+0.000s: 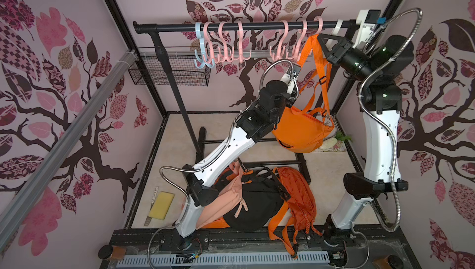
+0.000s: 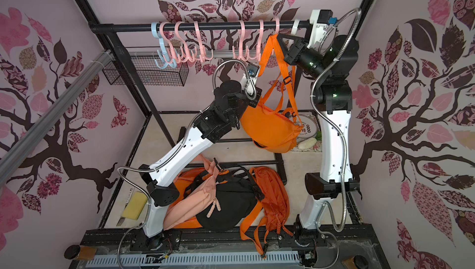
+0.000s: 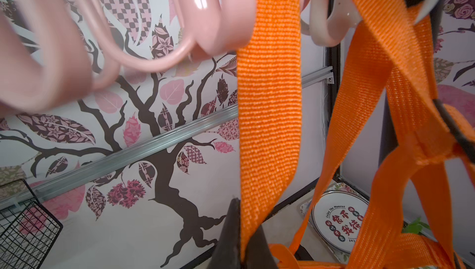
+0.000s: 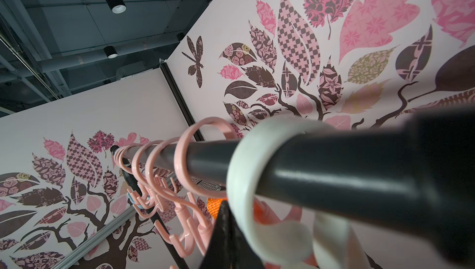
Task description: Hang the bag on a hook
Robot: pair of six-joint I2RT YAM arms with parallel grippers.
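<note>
An orange bag [image 1: 301, 130] hangs below the right part of the rail, its strap [image 1: 324, 83] rising in a narrow peak. My right gripper [image 1: 318, 36] is shut at that peak, close beside the rightmost pink hook [image 1: 319, 20]. In the right wrist view, a piece of orange strap [image 4: 213, 206] shows behind the shut fingertips. Lower down, my left gripper is shut on a wide band of the strap [image 3: 269, 96], which runs between its fingers. Pink hooks [image 3: 202, 16] fill the top of that view. Whether the strap lies over any hook cannot be told.
Several pink hooks and one blue hook [image 1: 199, 34] hang on the black rail [image 1: 178, 27]. A whitish hook [image 4: 242, 194] sits close by my right fingers. A wire basket [image 1: 163, 71] is at back left. More bags [image 1: 252, 199] lie on the floor in front.
</note>
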